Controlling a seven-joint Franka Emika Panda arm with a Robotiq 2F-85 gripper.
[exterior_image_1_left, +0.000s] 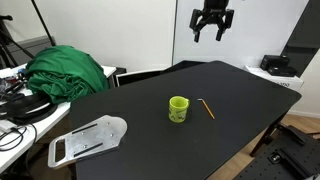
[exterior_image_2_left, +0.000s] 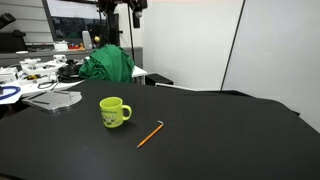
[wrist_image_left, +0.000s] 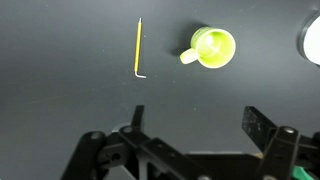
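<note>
A yellow-green mug (exterior_image_1_left: 178, 110) stands upright on the black table, its handle showing in exterior view 2, where the mug (exterior_image_2_left: 114, 112) is at centre left. Beside it lies a thin orange-yellow pencil-like stick (exterior_image_1_left: 207, 109); the wrist view shows the stick (wrist_image_left: 138, 47) with a small bent end. High above the far part of the table hangs my gripper (exterior_image_1_left: 208, 38). Its fingers are spread wide with nothing between them. From the wrist, the mug (wrist_image_left: 214, 47) and the stick both appear beyond the fingertips, well apart from them.
A silver-grey flat plate (exterior_image_1_left: 90, 140) lies at the table's left corner. Green cloth (exterior_image_1_left: 66, 74) and black gear sit on a side table to the left. Bare black tabletop (exterior_image_2_left: 230, 130) stretches out to the stick's right in exterior view 2.
</note>
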